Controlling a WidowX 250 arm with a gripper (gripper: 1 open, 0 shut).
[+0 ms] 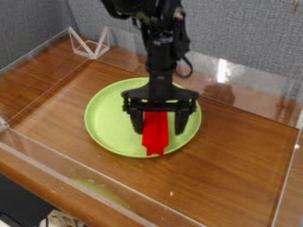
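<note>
A red object (155,142), long and narrow, lies on the green plate (109,124) in the middle of the table. My black gripper (158,113) hangs over the plate from above, open, with its fingers spread on either side of the red object's upper part. Whether they touch it is hard to tell.
The wooden table (231,177) is clear around the plate, most of all at the front and right. A clear triangular brace (89,46) stands at the back left. A clear panel runs along the back edge by the grey wall.
</note>
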